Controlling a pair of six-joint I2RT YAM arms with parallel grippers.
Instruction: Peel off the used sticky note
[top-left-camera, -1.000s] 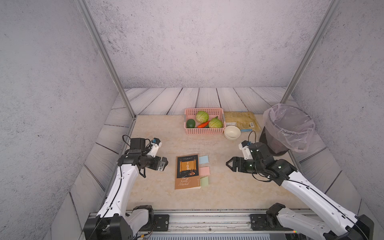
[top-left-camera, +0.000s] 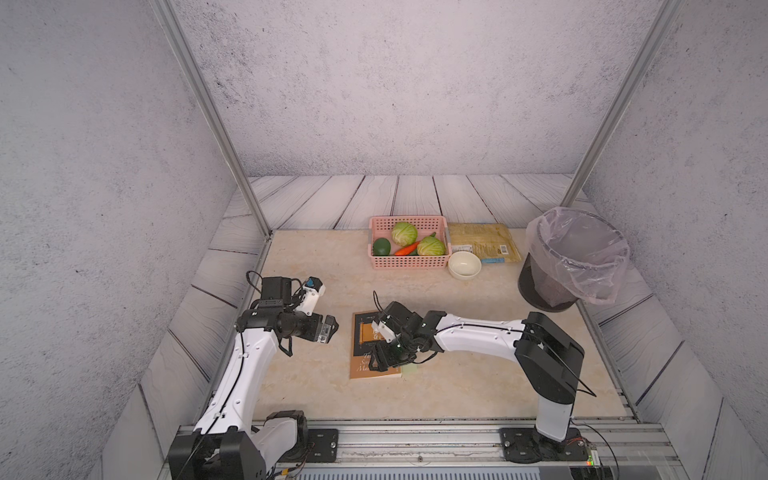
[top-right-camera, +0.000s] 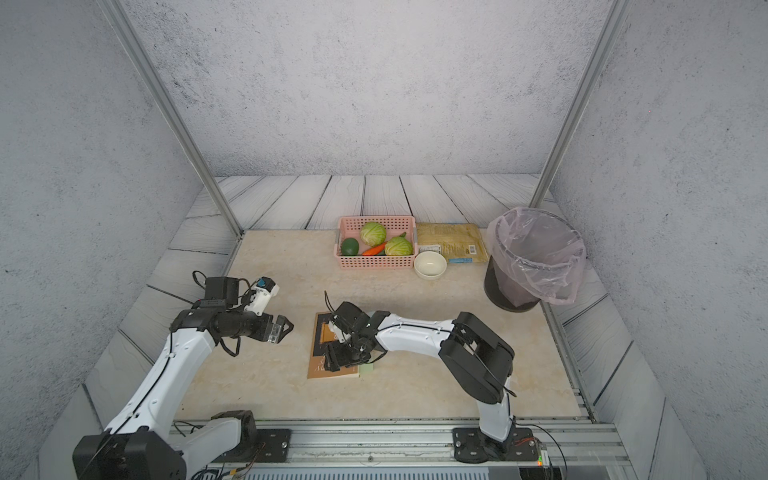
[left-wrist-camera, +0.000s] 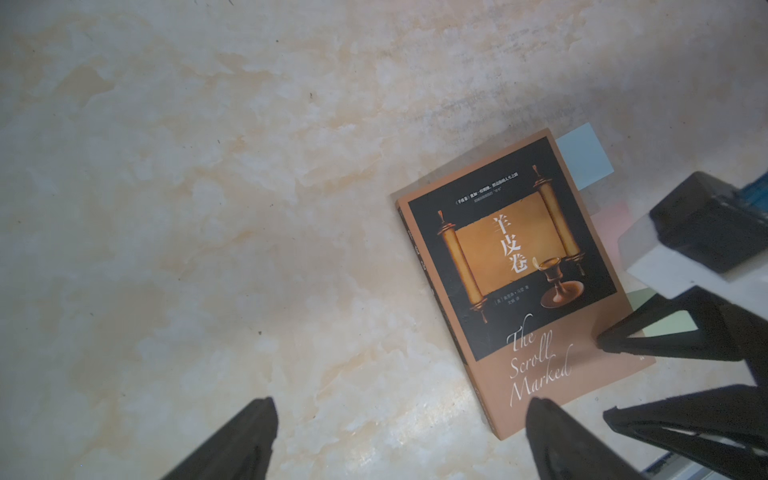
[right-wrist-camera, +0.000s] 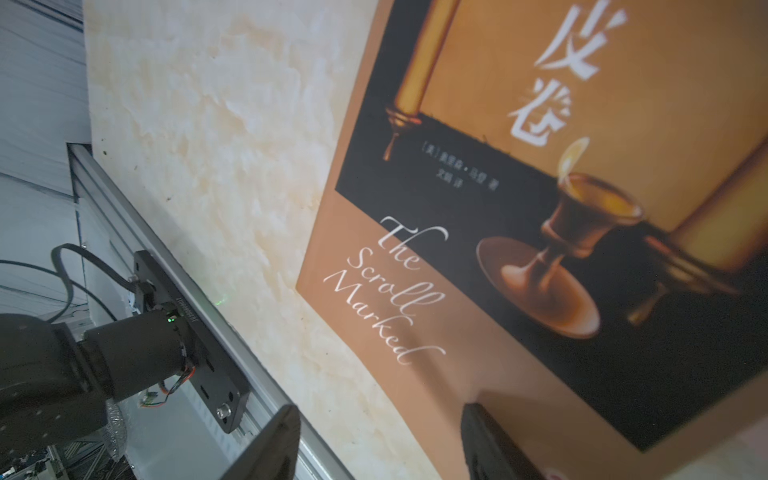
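Note:
The brown and black book (left-wrist-camera: 512, 280) lies flat at the front middle of the table. Along its right edge, the left wrist view shows sticky notes: a blue one (left-wrist-camera: 585, 156), a pink one (left-wrist-camera: 613, 228) partly covered by the right arm, and a green one (left-wrist-camera: 670, 324) behind a finger. My right gripper hangs over the book's lower part, its fingers apart and nothing visible between them. Left of the book, my left gripper stands open and empty above the table.
A pink basket (top-left-camera: 409, 262) of vegetables stands at the back, with a white bowl (top-left-camera: 464, 265) and a tan package (top-left-camera: 484, 240) beside it. The lined bin (top-left-camera: 576, 256) is at the right. Bare table surrounds the book.
My right arm has swung leftward from the table's right side to over the book, now covering part of it and its notes. The left arm and the book look unmoved.

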